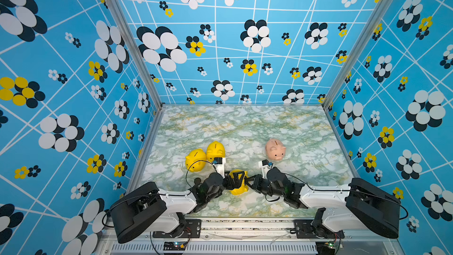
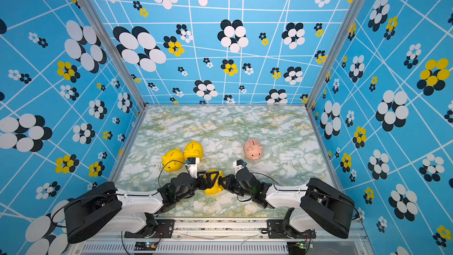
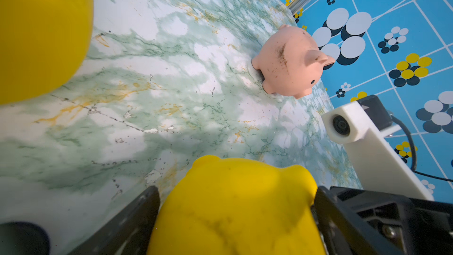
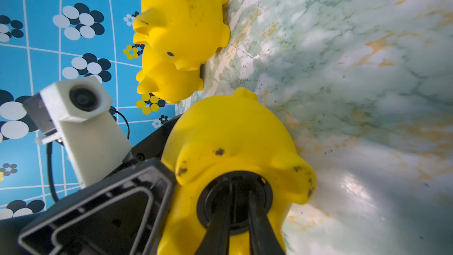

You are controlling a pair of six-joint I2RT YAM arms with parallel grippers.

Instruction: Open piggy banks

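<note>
Between the fingers of my left gripper, which are spread wide on either side of it, sits a yellow piggy bank (image 1: 237, 191). Its underside faces my right gripper, showing a round black plug (image 4: 207, 193) set in the belly. The right fingertips reach the plug with a narrow dark gap between them; whether they pinch its ridge is too dark to tell. Two more yellow banks, one (image 1: 195, 160) further left and one (image 1: 215, 151) beside it, stand upright behind. A pink piggy bank (image 1: 275, 149) stands upright at the right.
A loose black disc (image 1: 197, 180) lies on the marble table (image 1: 245, 122) near my left arm. The back of the table and its right side are otherwise free. Patterned walls enclose the left, back and right.
</note>
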